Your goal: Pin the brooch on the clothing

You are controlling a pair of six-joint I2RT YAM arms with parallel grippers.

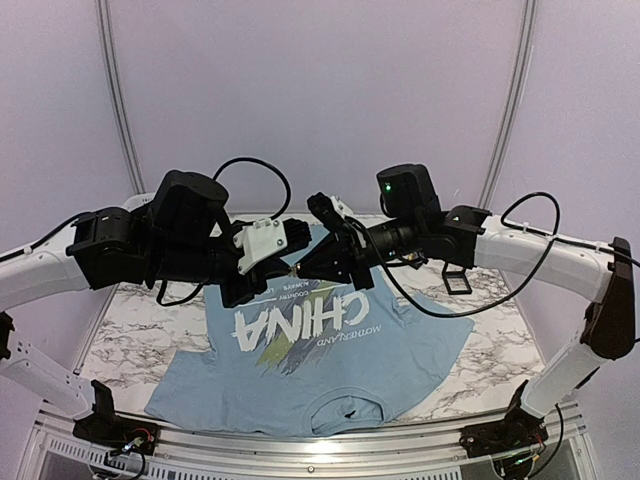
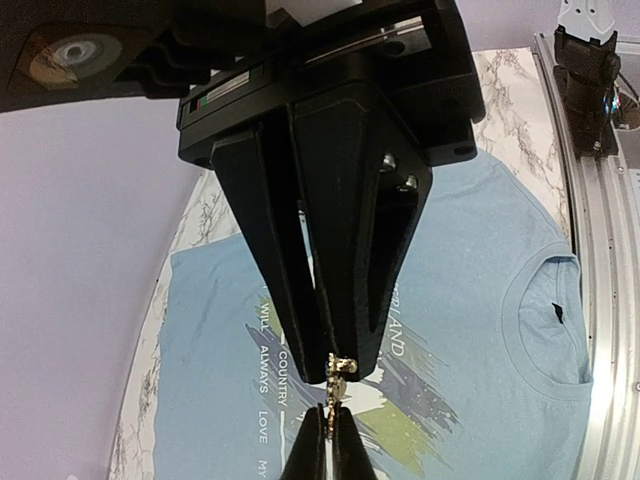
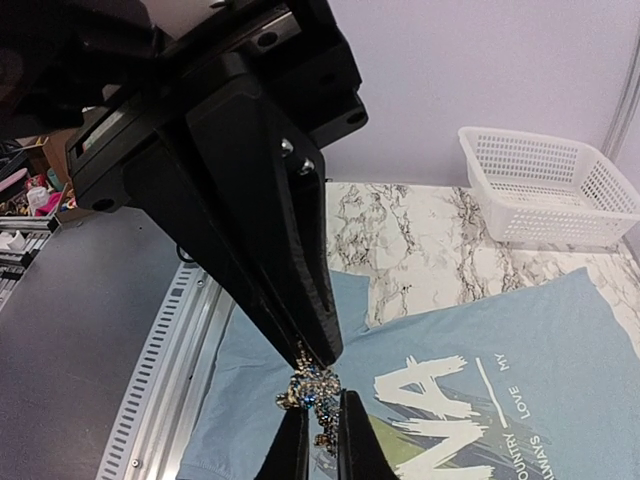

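Note:
In midair above the blue T-shirt (image 1: 390,380), my two grippers meet at the small glittering brooch (image 3: 312,388). My left gripper (image 1: 283,268) is shut on the brooch, which shows at its tips in the left wrist view (image 2: 337,385). My right gripper (image 1: 305,268) comes from the other side and is shut on the brooch too; its fingertips reach it in both wrist views. The shirt lies spread on the marble table, printed side up, with its collar toward the front edge.
A white plastic basket (image 3: 545,222) stands at the back, largely hidden in the top view. A black frame-like object (image 1: 460,290) lies at the right of the table. Bare marble (image 1: 130,360) borders the shirt.

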